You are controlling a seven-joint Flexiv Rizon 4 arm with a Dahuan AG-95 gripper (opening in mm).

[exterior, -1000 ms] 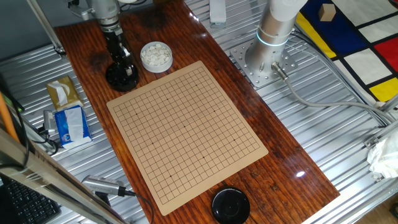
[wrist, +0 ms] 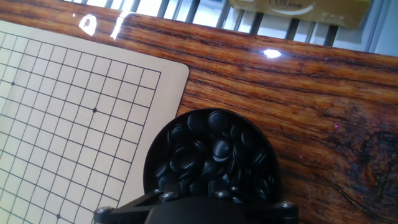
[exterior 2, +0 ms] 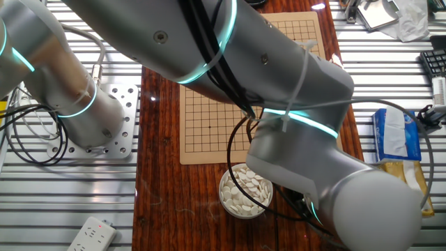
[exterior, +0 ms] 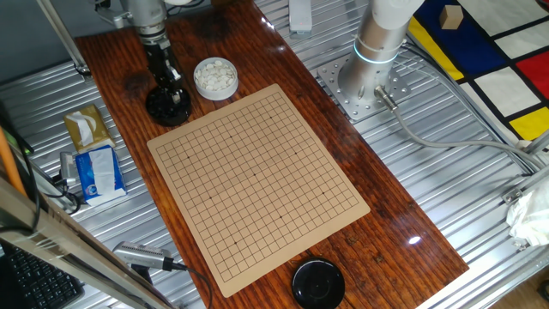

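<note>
A black bowl of glossy black stones [wrist: 221, 148] stands just off one corner of the Go board [wrist: 74, 124]. My gripper reaches down into this bowl, its dark tips among the stones at the lower edge of the wrist view. Black fingers against black stones make the fingers' state and any stone between them impossible to make out. In exterior view 1 the same bowl [exterior: 165, 112] is at the table's far left, under the arm. The board [exterior: 257, 184] is bare where it shows. Beside the black bowl stands a white bowl of white stones [exterior: 215, 79].
A black round lid or dish [exterior: 317, 283] lies by the board's near edge. Tissue packs, one blue [exterior: 101, 174] and one gold [exterior: 88, 129], rest on the slatted metal surface left of the table. The robot's base [exterior: 364, 81] stands right of the table.
</note>
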